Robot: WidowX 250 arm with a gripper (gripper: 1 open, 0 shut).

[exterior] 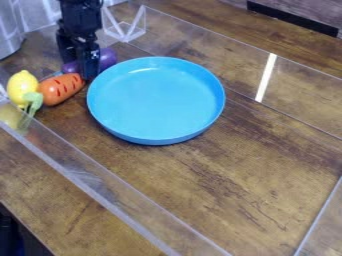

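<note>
My black gripper (pixel 79 52) is at the upper left, low over a purple eggplant (pixel 104 57) that it partly hides; its fingers are too dark to make out clearly. An orange carrot (pixel 60 88) with a pale green top lies just below the gripper, left of the blue plate (pixel 158 100). A yellow lemon-like object (pixel 22 85) sits at the far left, beside the carrot.
A pale cylindrical object (pixel 8 30) stands in the top-left corner. Clear plastic walls run along the left and right. The wooden table (pixel 227 180) is bare to the right of and below the plate.
</note>
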